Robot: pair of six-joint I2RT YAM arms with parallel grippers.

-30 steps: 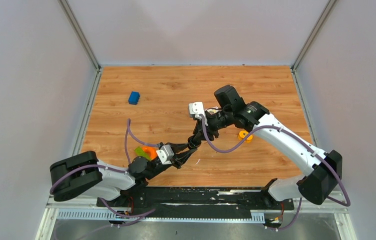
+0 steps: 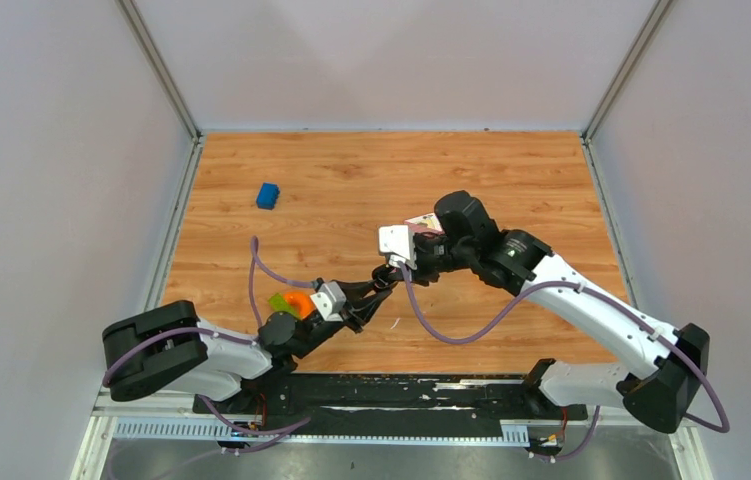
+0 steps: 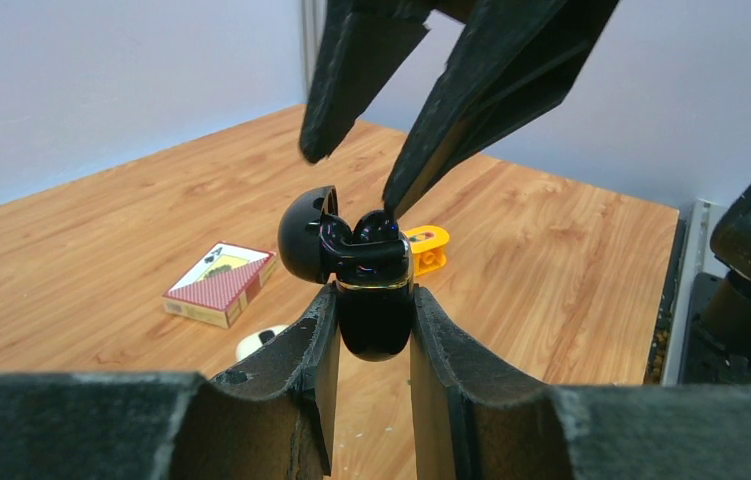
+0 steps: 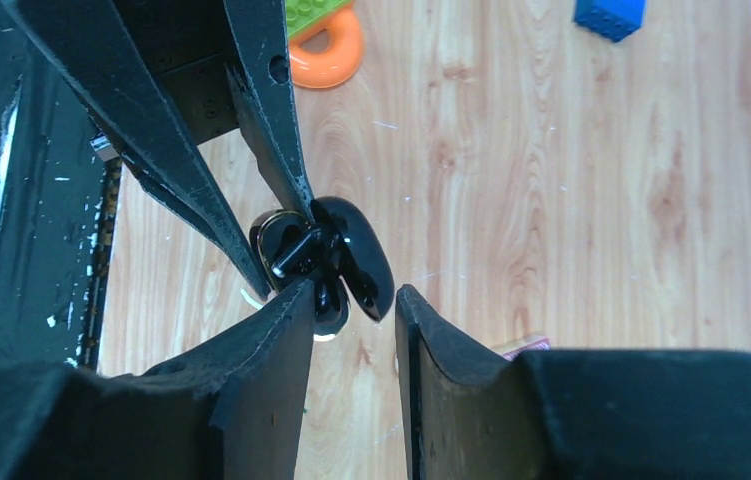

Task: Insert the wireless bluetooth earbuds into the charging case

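Observation:
The glossy black charging case (image 3: 376, 325) stands upright with its lid (image 3: 301, 238) raised, and my left gripper is shut on its body. Dark rounded earbud shapes (image 3: 376, 228) show in the case's mouth; how fully they are seated I cannot tell. Just above the case, my right gripper is open, its fingers apart with nothing held between them. One of its fingertips (image 3: 398, 190) is right by an earbud, perhaps touching. The right wrist view shows the case (image 4: 326, 310) and open lid (image 4: 359, 255) just beyond my right fingertips. From above, both grippers meet near mid-table.
A card box (image 3: 221, 283), a white object (image 3: 259, 342) and a yellow toy (image 3: 428, 247) lie on the table. An orange ring (image 4: 329, 52) is near the left arm; a blue block (image 2: 268, 196) sits at the back left. The back of the table is mostly clear.
The right arm has shifted a little right and frontward, still beside the case; it now covers the yellow toy from above. The left arm is nearly still.

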